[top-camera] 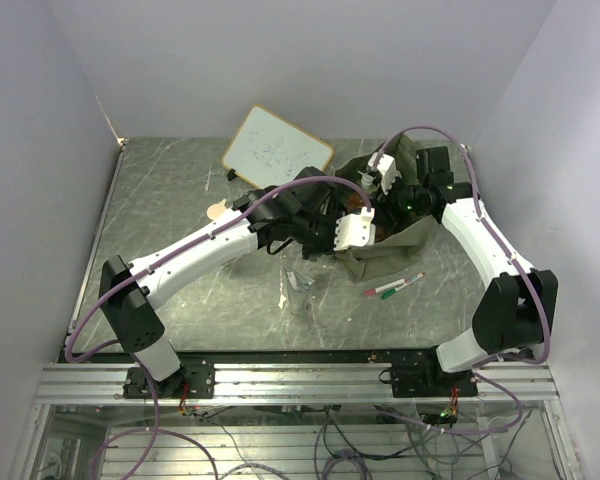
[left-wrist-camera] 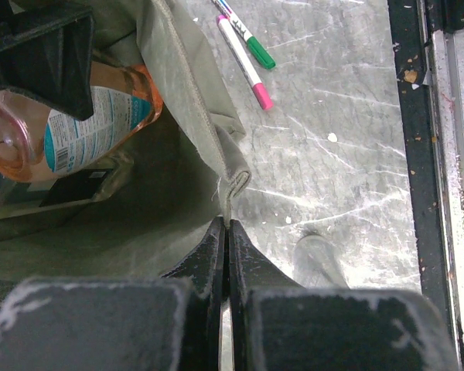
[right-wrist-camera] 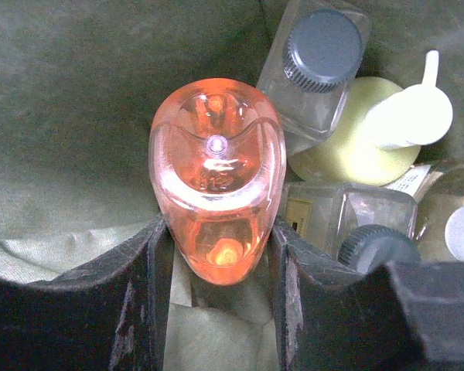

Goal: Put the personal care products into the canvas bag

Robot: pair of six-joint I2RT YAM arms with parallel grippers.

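The olive canvas bag (top-camera: 380, 260) stands open at back right. My left gripper is shut on the bag's rim (left-wrist-camera: 236, 174). Inside, an orange-tinted bottle (left-wrist-camera: 93, 131) lies beside clear bottles with grey caps (right-wrist-camera: 325, 54) and a pale yellow container (right-wrist-camera: 332, 154). My right gripper is over the bag, with its fingers either side of the orange bottle's lower end in the right wrist view; whether they grip it I cannot tell.
A whiteboard (top-camera: 275, 145) lies at the back. Two markers (top-camera: 402, 283) and a clear cup (top-camera: 298, 292) are at the front. The left of the table is mostly clear.
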